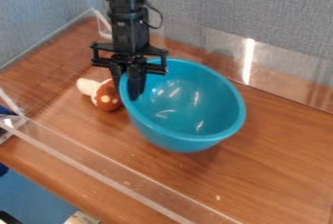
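Note:
My black gripper (135, 80) reaches down from the top of the view onto the left rim of a turquoise bowl (196, 116), which sits on the wooden table. The fingertips are at the rim; whether they are closed on it I cannot tell. A toy mushroom (107, 96) with a red-brown spotted cap and pale stem lies left of the bowl, just below the gripper.
Bare wooden table (279, 174) spreads to the right and front. Clear plastic edging runs along the back and left, with grey walls behind. A dark object (6, 111) is cut off at the left edge.

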